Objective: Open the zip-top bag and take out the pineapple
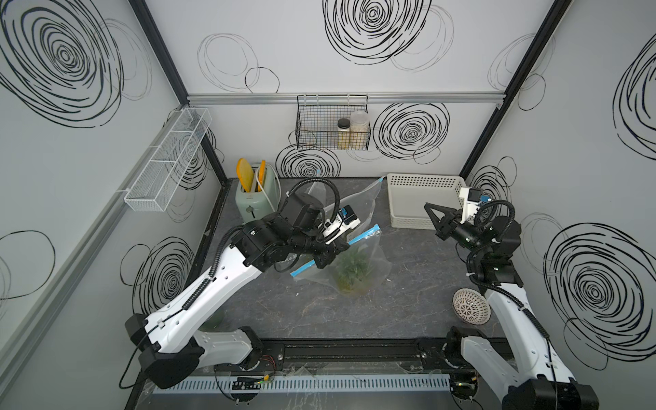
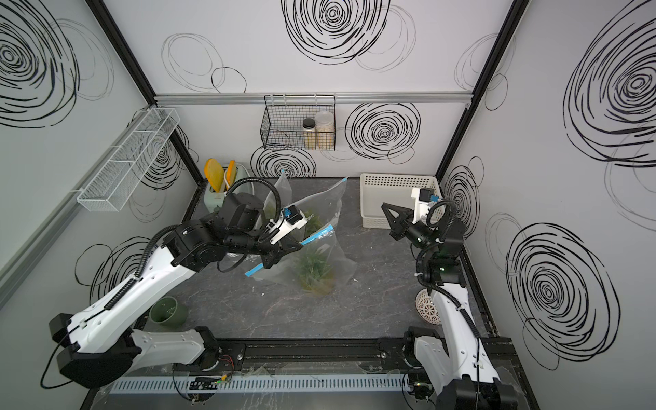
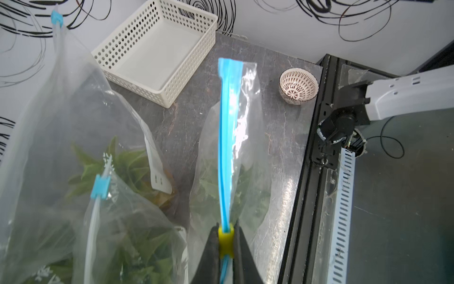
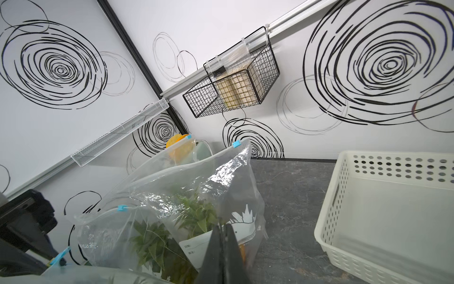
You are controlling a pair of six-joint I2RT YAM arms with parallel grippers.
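A clear zip top bag (image 1: 379, 263) with a blue zip strip (image 3: 228, 123) hangs by its top edge from my left gripper. That gripper is shut on a yellow piece (image 3: 226, 243) on the strip, and the blue band runs on beyond both sides of the fingers. Green pineapple leaves (image 2: 315, 268) show through the plastic; the fruit under them is blurred. Whether the zip is parted cannot be made out. My right gripper is shut with nothing visible between its fingers, apart from this bag and to its right.
Other clear bags with blue sliders (image 3: 100, 187) and leafy contents stand behind the held bag. A white perforated basket (image 1: 423, 222) is empty at the back right. A toaster (image 1: 256, 205) stands back left, a small woven bowl (image 1: 471, 306) front right. The front counter is clear except for a green cup at the left and the woven bowl at the right.
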